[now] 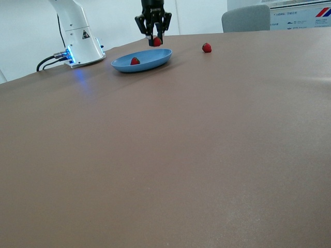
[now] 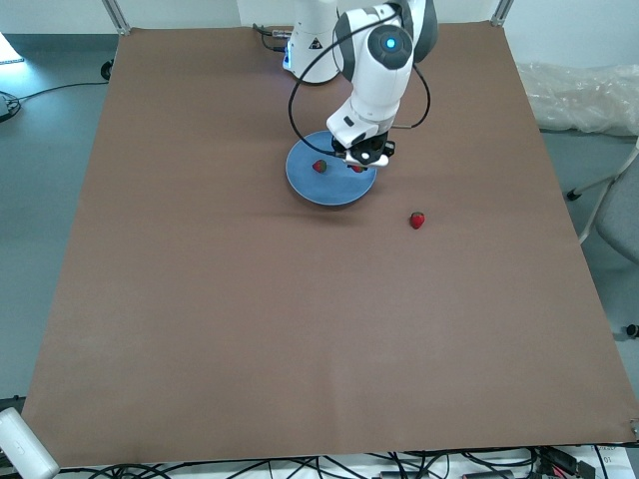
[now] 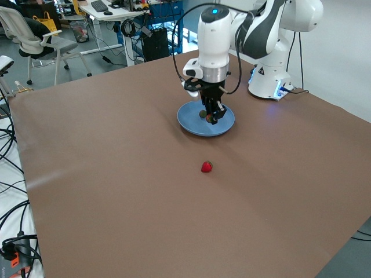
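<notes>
My gripper is shut on a strawberry, held just above a blue plate. A second strawberry rests on the plate, partly behind the gripper in the right view. A third strawberry lies on the brown table, outside the plate toward the front right in the left view.
The arm's base stands at the table's back with cables beside it. The rest of the brown table is clear. Chairs and loose cables lie beyond its edges.
</notes>
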